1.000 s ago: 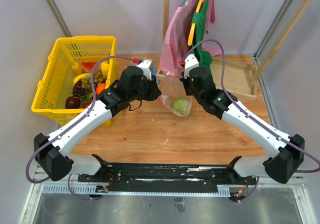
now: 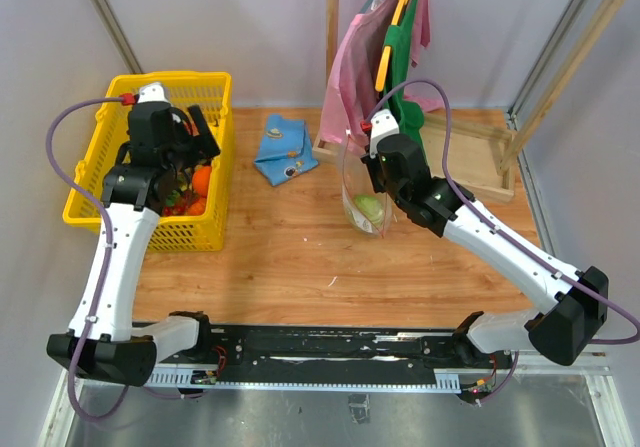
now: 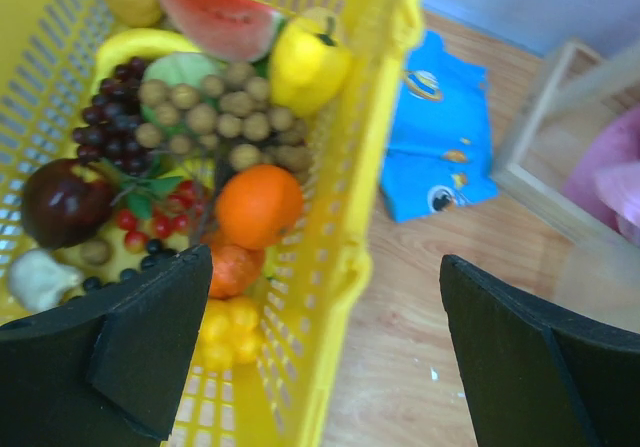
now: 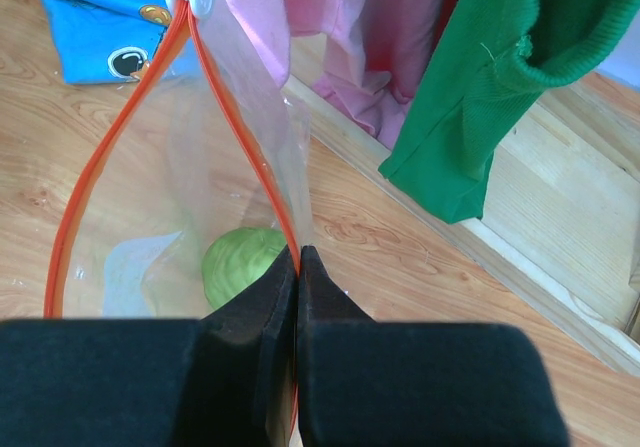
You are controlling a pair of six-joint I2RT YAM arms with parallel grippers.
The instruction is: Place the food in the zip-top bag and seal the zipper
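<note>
My left gripper hangs open over the yellow basket [image 2: 90, 167], which holds fruit and vegetables: a watermelon slice [image 3: 215, 7], yellow pepper [image 3: 308, 62], orange [image 3: 258, 204], grapes and others. My right gripper is shut on the orange-edged rim of the clear zip top bag [image 2: 362, 202], which stands slack with its mouth partly open. A green, round food item [image 4: 240, 265] lies inside the bag.
A blue cloth pouch [image 2: 283, 152] lies between basket and bag. A wooden rack [image 2: 470, 162] with hanging pink and green garments stands behind the bag. The front middle of the table is clear.
My left gripper has moved left from beside the bag to over the basket and now stands open. The right arm holds still; the bag hangs a little differently.
</note>
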